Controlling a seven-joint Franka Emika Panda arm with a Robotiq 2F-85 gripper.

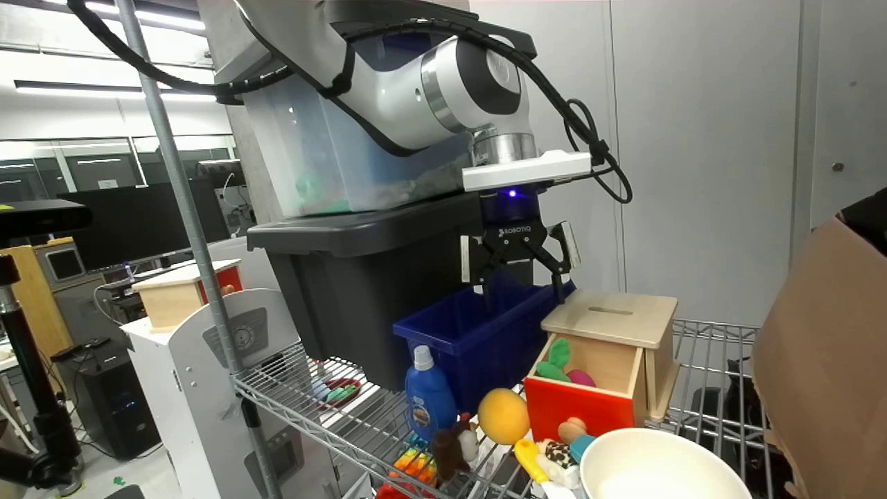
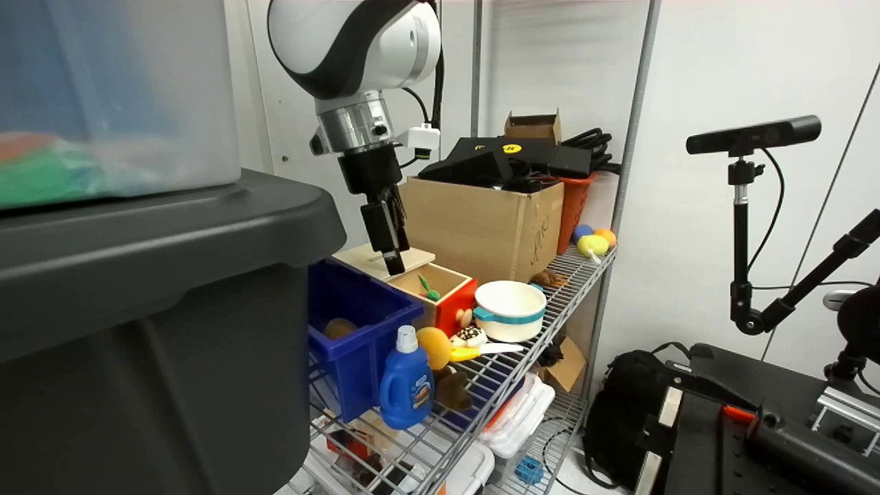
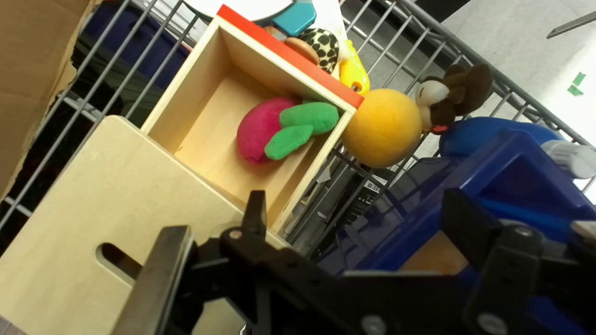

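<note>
Above the blue bin (image 1: pixel 466 333) my gripper (image 1: pixel 524 298) hangs pointing down, its fingers spread wide with nothing between them. A wooden box (image 1: pixel 615 316) with a red-fronted drawer (image 1: pixel 582 412) stands beside the bin, the drawer pulled out. Inside that drawer, in the wrist view, lies a magenta plush (image 3: pixel 262 131) with green leaves (image 3: pixel 310 118). The wrist view shows one finger over the wooden lid's edge and the other over the bin. Something tan (image 2: pixel 338 328) rests inside the bin, mostly hidden.
An orange ball (image 1: pixel 504 416), a blue detergent bottle (image 1: pixel 428 399) and a brown plush (image 3: pixel 463 92) sit in front of the bin. Near the drawer stands a white pot (image 2: pixel 509 305). A black tote (image 1: pixel 366 283) and a cardboard box (image 2: pixel 478 227) flank the area.
</note>
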